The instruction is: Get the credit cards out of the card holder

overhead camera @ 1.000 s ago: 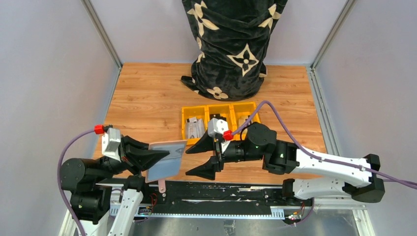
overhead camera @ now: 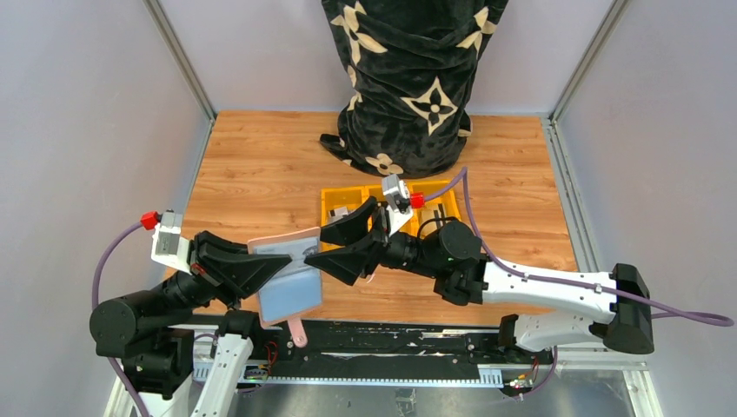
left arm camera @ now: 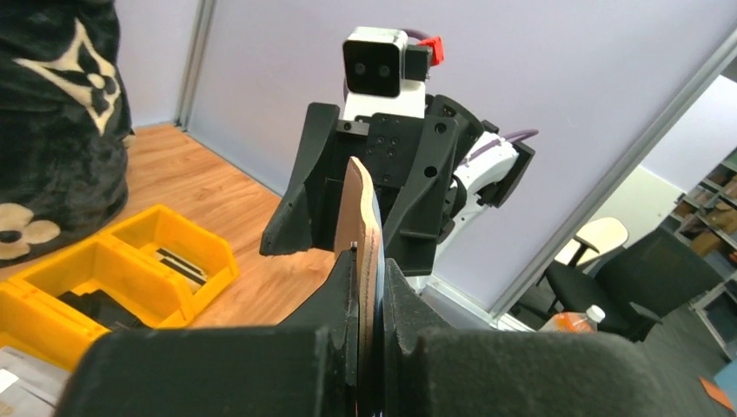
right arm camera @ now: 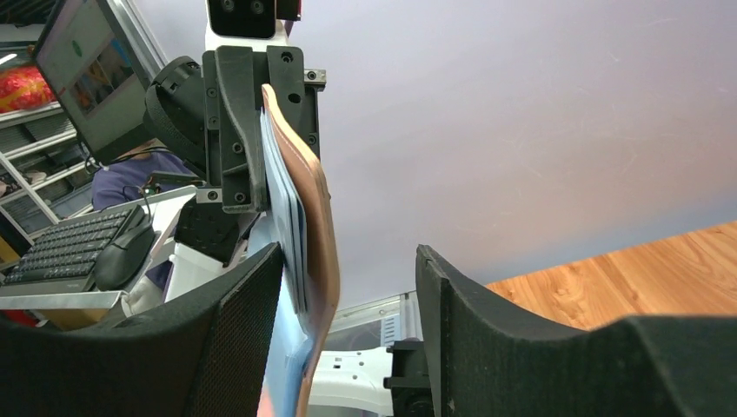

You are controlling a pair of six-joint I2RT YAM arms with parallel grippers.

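The pink card holder [overhead camera: 289, 317] with light blue inner pockets hangs in the air at the centre left, with my left gripper [overhead camera: 288, 258] shut on it. Seen edge-on in the left wrist view, the holder [left arm camera: 354, 217] stands upright between the left fingers. My right gripper [overhead camera: 335, 252] is part open at the holder's right edge. In the right wrist view the holder [right arm camera: 320, 234] and its layered blue pockets [right arm camera: 291, 217] appear beside the left fingertip of that gripper, with a gap to the other finger [right arm camera: 434, 321]. I cannot tell which layers are cards.
A yellow divided bin [overhead camera: 328, 201] sits on the wooden table [overhead camera: 261, 156] behind the right gripper, with flat items in it. A dark patterned cloth [overhead camera: 408, 95] covers something tall at the back. Table at the back left is clear.
My right gripper has moved left to the holder's edge and its fingers have come closer together. The left gripper has shifted slightly left with the holder, whose blue face has turned more into view.
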